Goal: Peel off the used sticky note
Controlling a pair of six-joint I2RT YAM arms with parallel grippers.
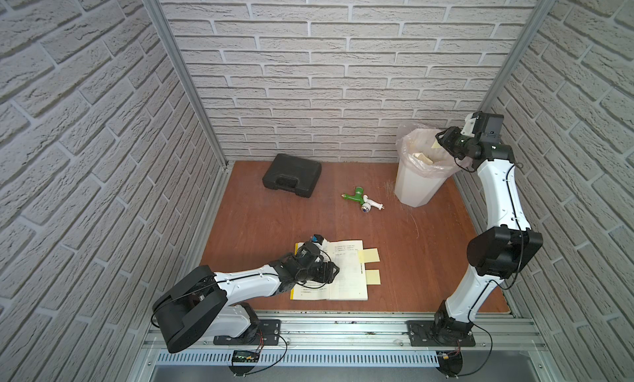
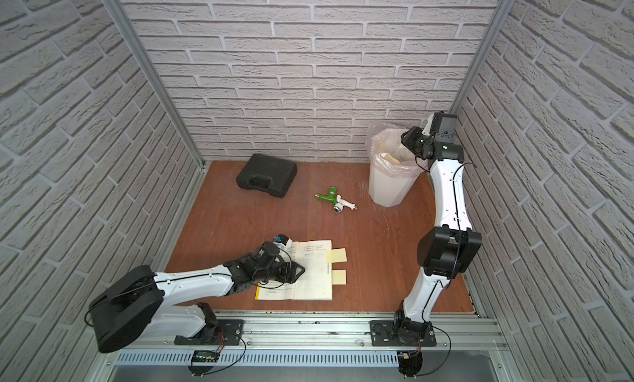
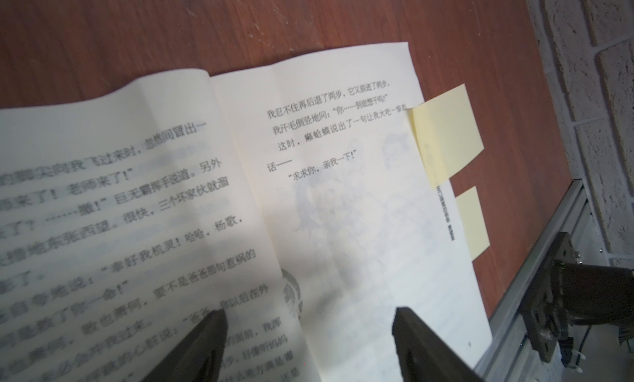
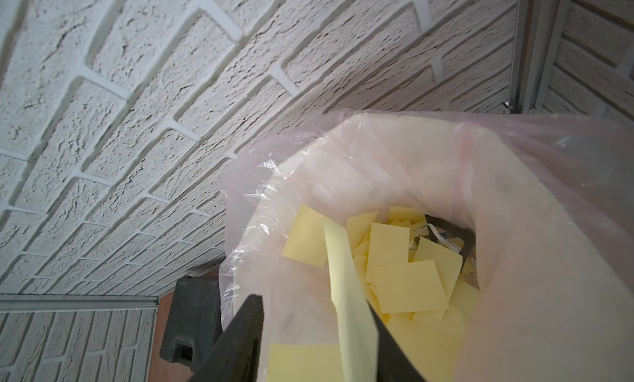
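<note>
An open book [image 1: 346,283] lies at the front of the table, with yellow sticky notes [image 3: 447,131] jutting from its right page. My left gripper is open over the book, nothing between its fingers. My right gripper is over the lined bin [image 1: 416,187], its fingers parted; a yellow note [image 4: 343,269] stands up at its right finger, and whether it clings or is loose is unclear. Many yellow notes [image 4: 406,286] lie inside the bin.
A black case [image 1: 292,170] lies at the back left. Green and white toy-like items [image 1: 356,197] lie near the middle back. The table is clear around them.
</note>
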